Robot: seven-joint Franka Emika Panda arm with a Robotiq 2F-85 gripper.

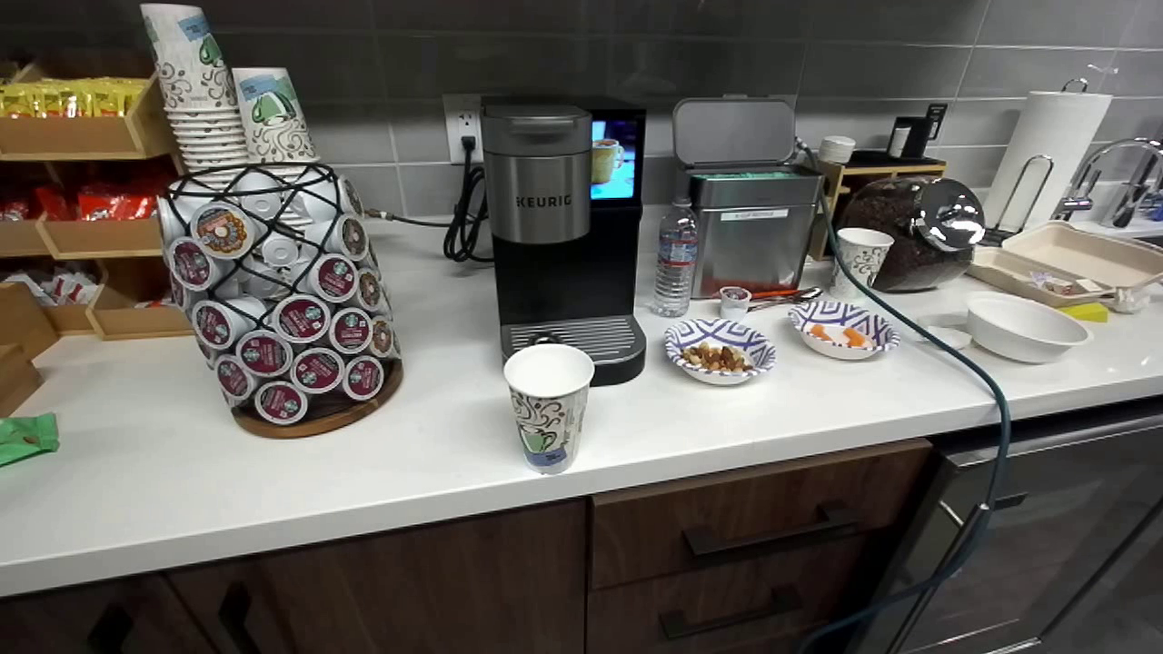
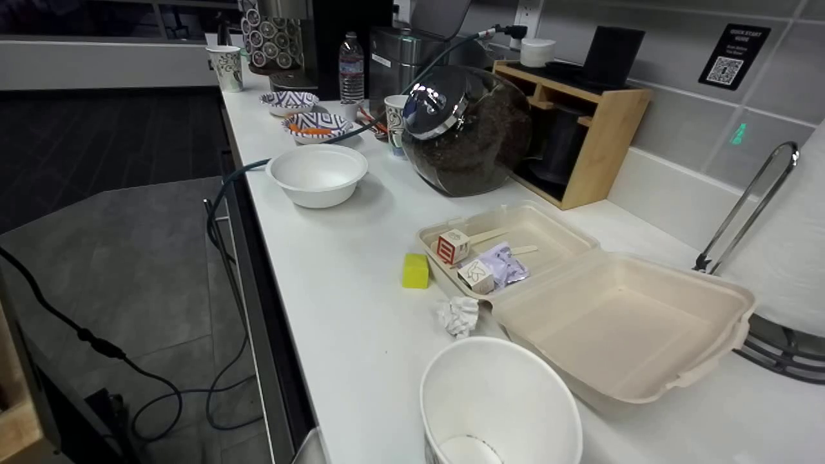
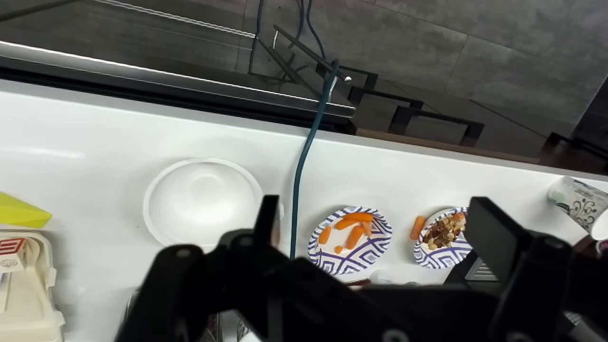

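In the wrist view my gripper stands open over the counter, its dark fingers (image 3: pixel 494 236) wide apart and nothing held between them. Below the gap lies a patterned bowl of carrots (image 3: pixel 374 253). A similar bowl with mixed nuts (image 3: pixel 444 232) is partly covered by one finger. Between these bowls one loose carrot (image 3: pixel 417 227) shows on the counter. To the left sits an empty white bowl (image 3: pixel 202 199). Neither exterior view shows the gripper.
A dark green cable (image 1: pixel 973 372) crosses the counter and hangs over its edge. The paper cup (image 1: pixel 548 409) stands before the coffee maker (image 1: pixel 545 196). An open takeout box (image 2: pixel 619 325), yellow block (image 2: pixel 415 270) and crumpled paper (image 2: pixel 459 316) lie farther right along the counter.
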